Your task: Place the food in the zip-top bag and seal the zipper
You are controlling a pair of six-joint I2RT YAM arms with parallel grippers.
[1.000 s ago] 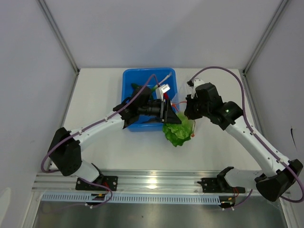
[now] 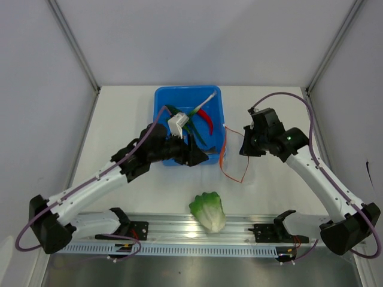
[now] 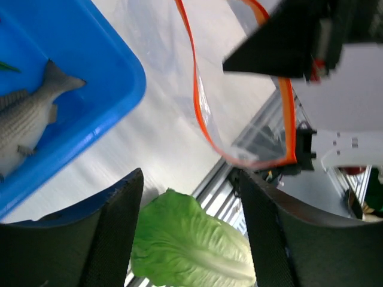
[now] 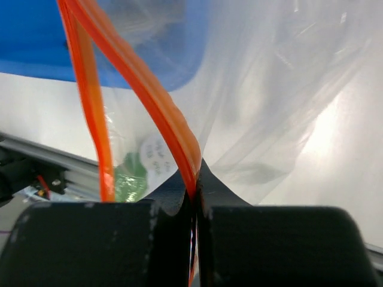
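Note:
The clear bag with an orange zip rim (image 2: 222, 156) stands with its mouth spread, and my right gripper is shut on that rim. In the left wrist view, the rim (image 3: 197, 98) loops below the right gripper's dark fingers (image 3: 278, 45). A green lettuce (image 2: 208, 211) lies outside the bag near the table's front edge. My left gripper is open beside the blue tray, with the lettuce (image 3: 188, 242) visible beyond its parted fingers, not gripped. A grey fish (image 3: 30, 116) lies in the tray.
The blue tray (image 2: 158, 98) at the back centre also holds a red chili (image 2: 205, 119) and a leek-like stalk (image 2: 202, 104). Metal rails (image 2: 167, 224) run along the front edge. White table is bare left of the tray.
A second ago the left gripper held the lettuce at the bag's mouth. Then my left gripper let go of the lettuce, and it fell outside the bag. The lettuce is now loose nearer the front edge, and the left gripper has backed away leftward and opened. The right gripper moved down, to the right and toward the front.

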